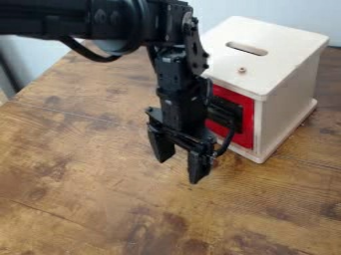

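My black gripper points down over the wooden table, in front of a pale wooden box with a red front panel. Its two fingers stand apart, open, with nothing visible between them. The arm partly hides the red panel and the box's lower front.
The box has a slot and a small knob on its top. The wooden table is clear to the left and in front of the gripper. A pale wall stands behind the table.
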